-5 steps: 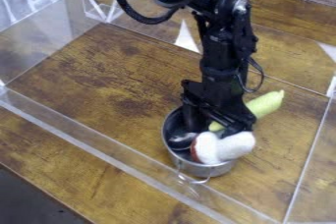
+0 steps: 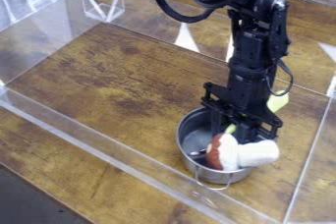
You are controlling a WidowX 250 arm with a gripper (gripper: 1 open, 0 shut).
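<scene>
The black gripper (image 2: 237, 122) points down into a steel pot (image 2: 199, 141) at the lower right of the table. A white object with a red-brown end (image 2: 252, 153) lies in the pot's front right, just below the fingers, reaching over the rim. A pale green-yellow object (image 2: 278, 101) shows behind the gripper on the right, partly hidden by it. The gripper covers much of the pot's inside, and its fingertips and anything between them are hard to make out.
The wooden table (image 2: 105, 81) is bare across the left and middle. Clear plastic panels edge it at the left, front and right. A white wall stands at the top left.
The gripper has moved a little right, and the pot appears shifted slightly right with it. The white object has moved right, and the green-yellow object is more hidden behind the gripper.
</scene>
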